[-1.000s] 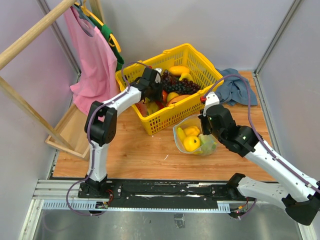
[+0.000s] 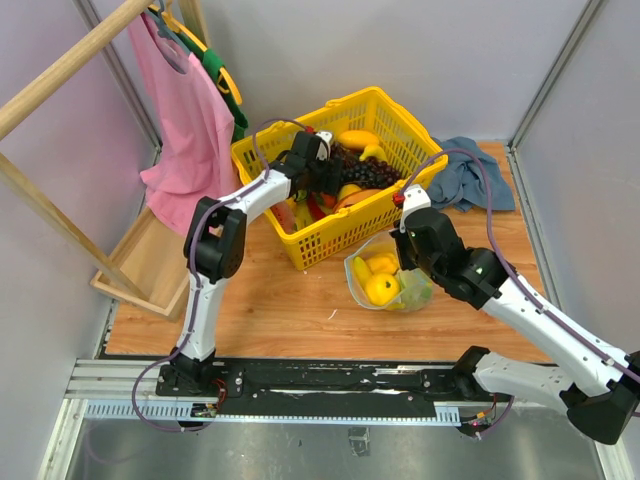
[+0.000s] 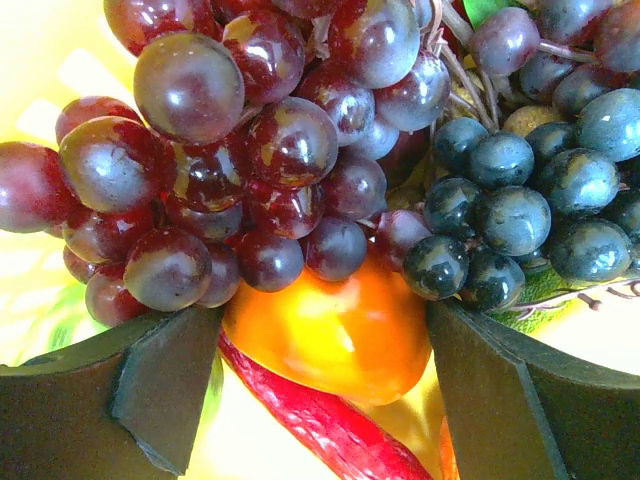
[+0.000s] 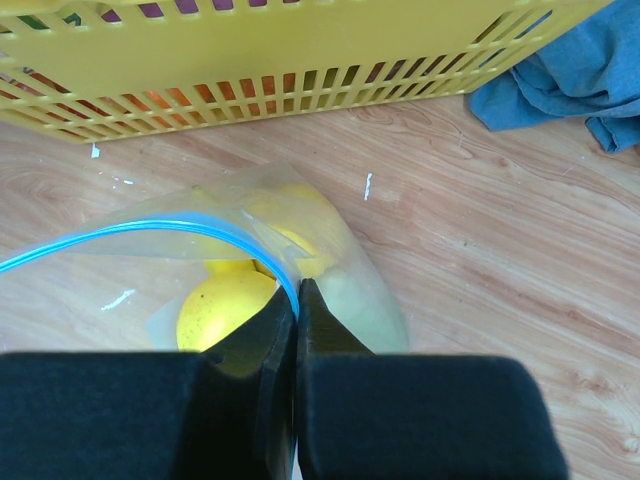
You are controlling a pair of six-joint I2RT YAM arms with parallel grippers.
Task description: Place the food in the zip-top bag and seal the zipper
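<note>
My left gripper (image 2: 323, 170) is down inside the yellow basket. In the left wrist view its fingers stand open around an orange round fruit (image 3: 330, 335), with red grapes (image 3: 200, 190), dark grapes (image 3: 510, 220) and a red pepper (image 3: 320, 430) around it. My right gripper is shut on the rim of the clear zip bag, whose blue zipper (image 4: 160, 225) runs between its fingertips. The bag (image 2: 365, 295) holds yellow food, including a round yellow fruit (image 4: 225, 310).
The yellow basket (image 2: 330, 240) fills the back middle. A blue cloth (image 2: 460, 180) lies at back right, a wooden rack with pink garment (image 2: 185, 150) at left. The front of the table (image 2: 260, 325) is clear.
My left gripper has shifted slightly within the basket, its arm moving a little rightward. The right arm and bag have barely moved.
</note>
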